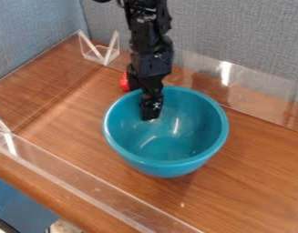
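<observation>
A large teal bowl point(176, 136) sits upright on the wooden table. My black gripper point(150, 100) reaches down from the top over the bowl's back left rim, its lower end inside the bowl near that rim. Whether it touches the bowl is unclear, and its fingers are dark and hard to make out. A small red object point(126, 81) lies behind the bowl, mostly hidden by my arm and gripper.
The wooden table point(47, 105) is clear left of the bowl and at the front right. Clear plastic walls edge it at the front and back. A white wire-like piece stands at the back left corner. Grey padded walls rise behind.
</observation>
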